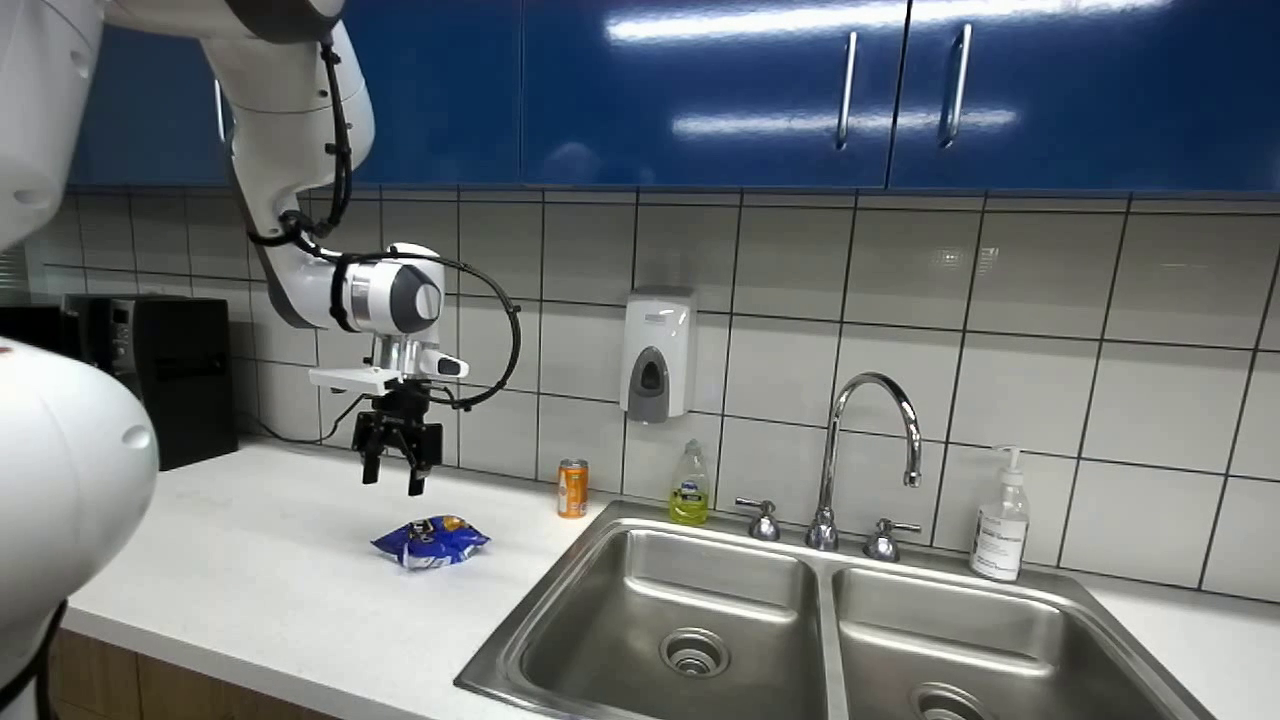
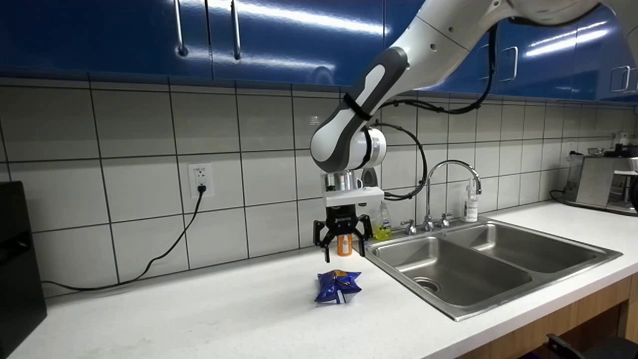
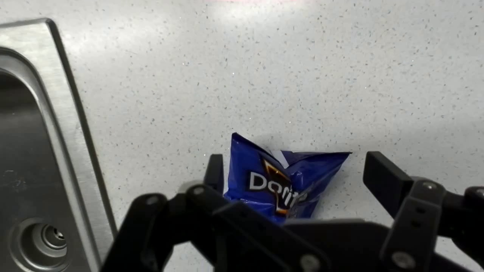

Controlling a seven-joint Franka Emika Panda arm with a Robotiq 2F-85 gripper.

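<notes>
A blue Doritos bag lies on the white counter, left of the sink in exterior view 1. Above it hangs my gripper, pointing down and open, with free air between its fingers and the bag. Exterior view 2 has the bag below the gripper, whose two fingers are spread wide. In the wrist view the bag appears between the open fingers, nearer the left one; the gripper's own linkage hides its lower part.
An orange can stands by the wall, with a bottle of yellow-green soap to its right. The steel double sink borders the counter. A black machine sits far left; the counter between is clear.
</notes>
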